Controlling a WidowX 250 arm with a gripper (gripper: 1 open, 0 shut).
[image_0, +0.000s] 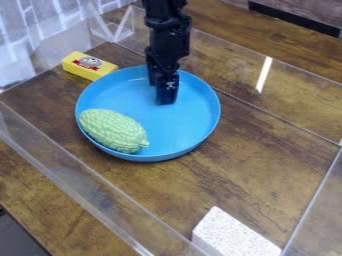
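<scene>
A blue round tray (179, 128) sits on the wooden table, holding a green knobbly bitter-melon-like object (112, 129) at its lower left. My black gripper (166, 92) hangs at the tray's back part, its fingers open; whether anything small lies between them is too dark to tell. A yellow block (88, 66) with a label lies just outside the tray at the upper left.
A white speckled block (235, 232) lies at the front right. Clear plastic walls edge the workspace. The wood to the right of the tray (261, 120) is bare.
</scene>
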